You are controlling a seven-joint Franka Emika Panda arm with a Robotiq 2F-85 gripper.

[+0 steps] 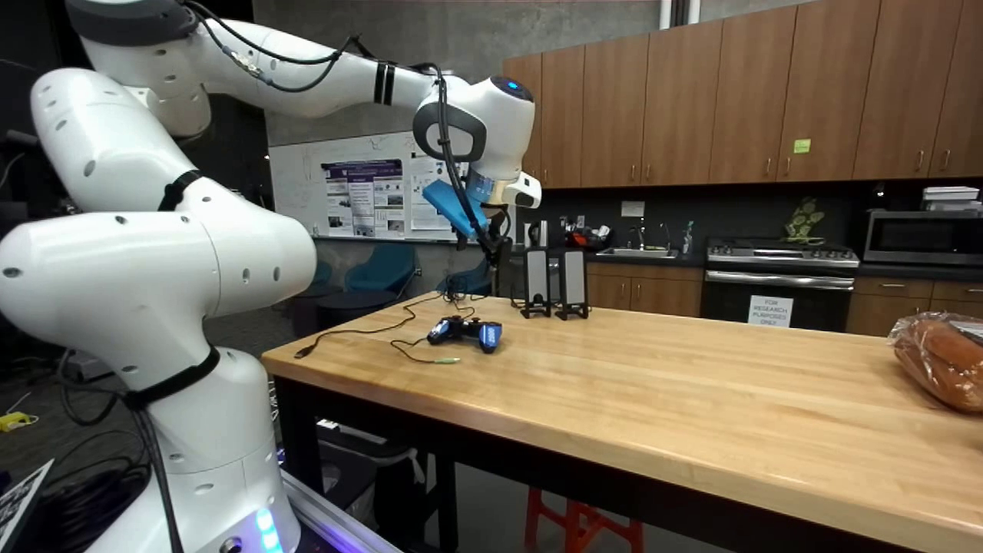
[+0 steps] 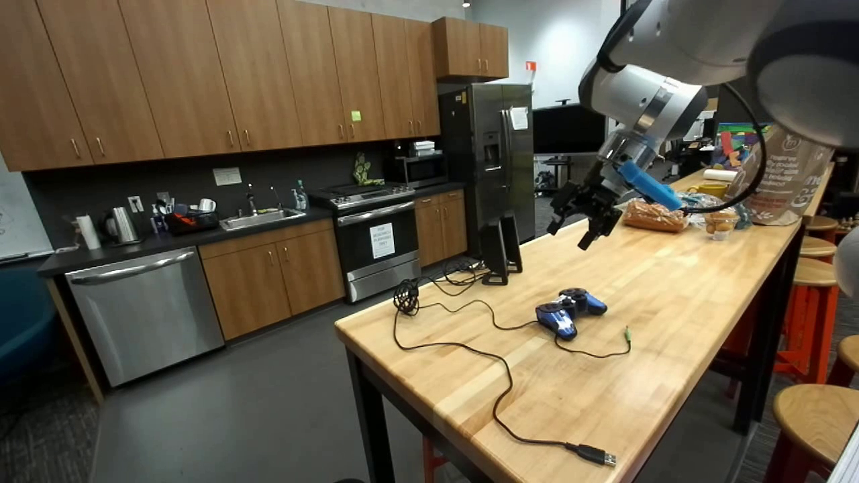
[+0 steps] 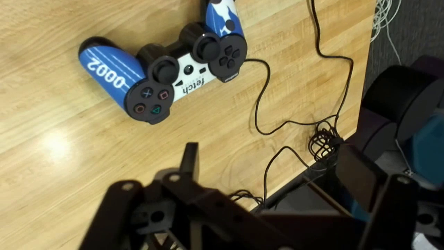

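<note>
My gripper point(image 2: 570, 235) hangs above the table, its fingers spread apart with nothing visible between them. In the wrist view its dark fingers point(image 3: 191, 160) stand wide of each other, over the table's edge. A blue and black game controller point(image 3: 189, 68) lies on the wood, clear of the gripper. Its black cable point(image 2: 460, 345) trails over the tabletop, and a short cord with a green plug point(image 2: 627, 338) lies beside it.
Two upright black speakers point(image 1: 573, 281) stand along the table's far side, near tangled cables point(image 2: 406, 298). A bagged brown item point(image 1: 940, 361) rests at the table's other end. Much of the wooden tabletop point(image 1: 700, 387) between is bare.
</note>
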